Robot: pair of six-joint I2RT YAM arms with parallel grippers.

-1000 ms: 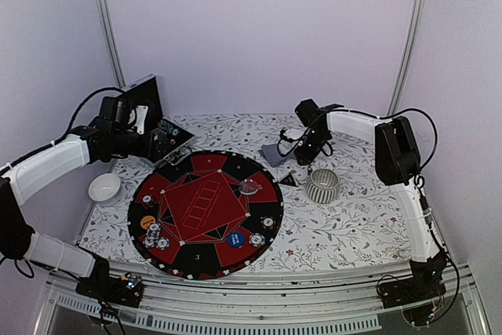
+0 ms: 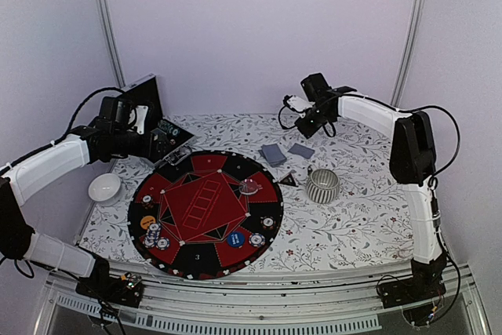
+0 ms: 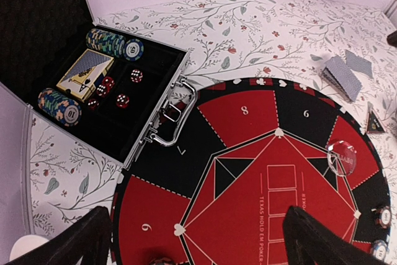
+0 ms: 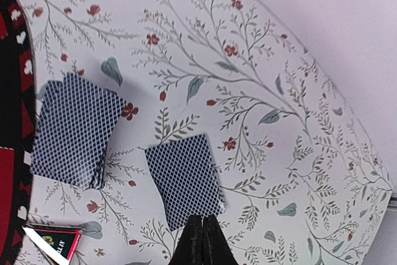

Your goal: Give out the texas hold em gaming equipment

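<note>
A single face-down playing card (image 4: 185, 178) lies flat on the patterned table, just right of the loose card stack (image 4: 75, 131). My right gripper is raised above the table with its fingertips together and nothing between them; the card stays below, outside the fingers. On the left, the fingers of my left gripper stand wide apart over the round poker mat (image 3: 248, 181), empty. The opened case (image 3: 118, 79) holds chips, several red dice and a boxed deck (image 3: 85, 74).
A striped round cup (image 2: 322, 186) stands right of the mat, near a small black triangular piece (image 2: 289, 180). A white bowl (image 2: 104, 187) sits at the far left. Chip stacks (image 2: 154, 237) rest on the mat. The table's right side is bare.
The fingers of my right gripper closed without catching the single playing card beside the loose stack. My right gripper has lifted up and away from the card. The card, uncovered in the top view, remains on the table. The left arm has not moved.
</note>
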